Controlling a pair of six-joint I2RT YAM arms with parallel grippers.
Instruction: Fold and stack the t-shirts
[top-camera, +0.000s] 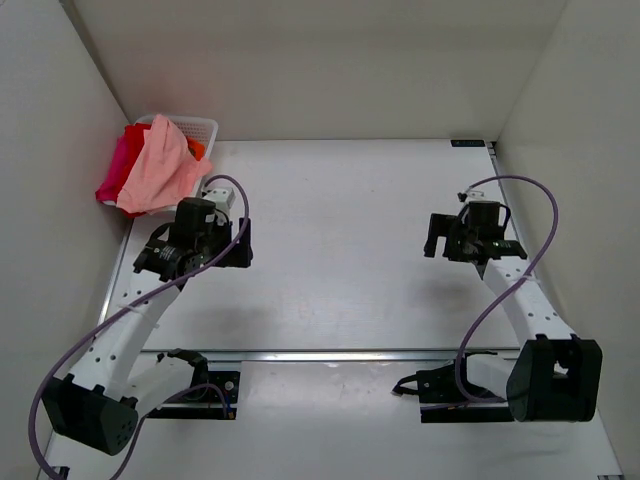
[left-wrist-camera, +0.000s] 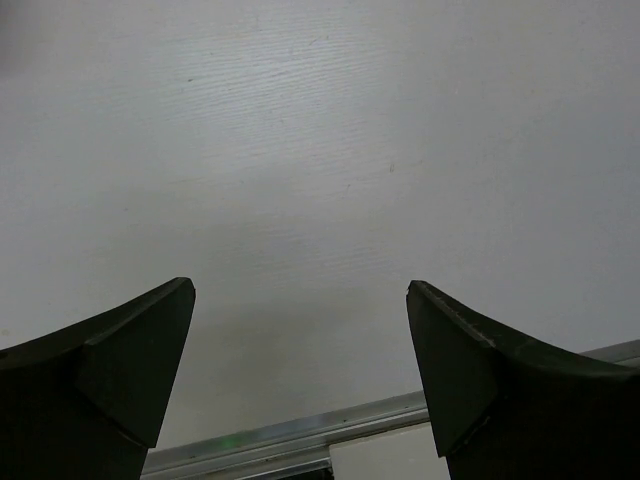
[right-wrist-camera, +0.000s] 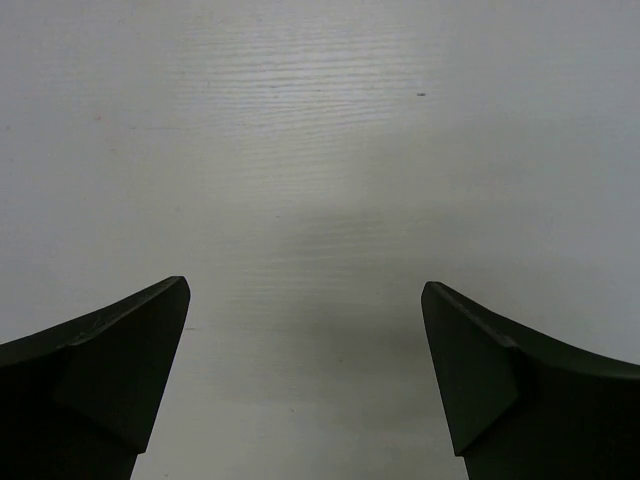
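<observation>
A white basket (top-camera: 205, 132) at the back left of the table holds a heap of t-shirts: pink (top-camera: 160, 165), red (top-camera: 131, 142), magenta and orange, some hanging over its rim. My left gripper is open over bare table, just in front of and to the right of the basket, with nothing between its fingers. On the right side of the table, my right gripper also stands open above bare white surface, empty.
The white tabletop (top-camera: 335, 240) between the arms is clear. Walls close it in at the back and both sides, and a metal rail (top-camera: 330, 354) runs along its front edge.
</observation>
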